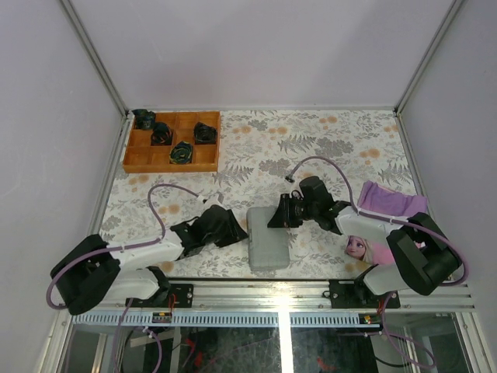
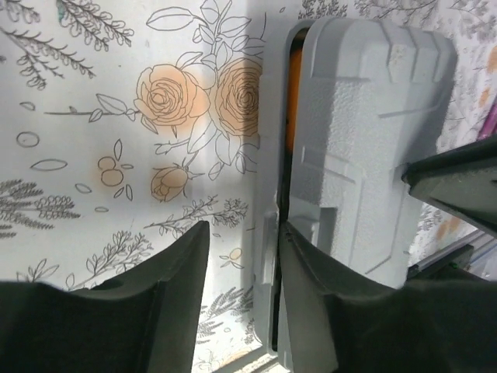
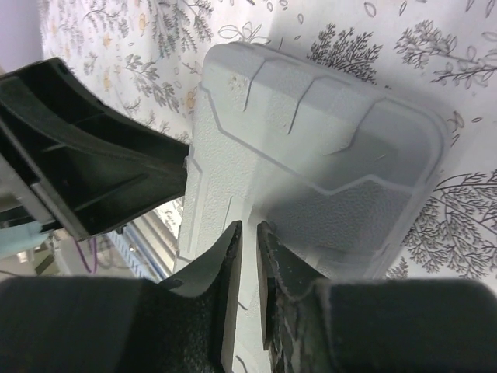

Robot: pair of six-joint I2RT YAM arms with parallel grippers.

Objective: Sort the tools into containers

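Note:
A grey plastic case [image 1: 268,247] lies flat at the front centre, its lid down with a narrow gap along the left edge, where orange [image 2: 293,93] shows in the left wrist view. My left gripper [image 1: 239,236] is low at that left edge, fingers part open, one at the seam. My right gripper [image 1: 278,217] is over the case's upper right part, fingertips close together on or just above the lid [image 3: 311,186]; whether it is shut is hard to tell.
An orange divided tray [image 1: 171,165] with several dark bundles stands at the back left. A purple and pink bag [image 1: 388,202] lies at the right under the right arm. The back middle is clear.

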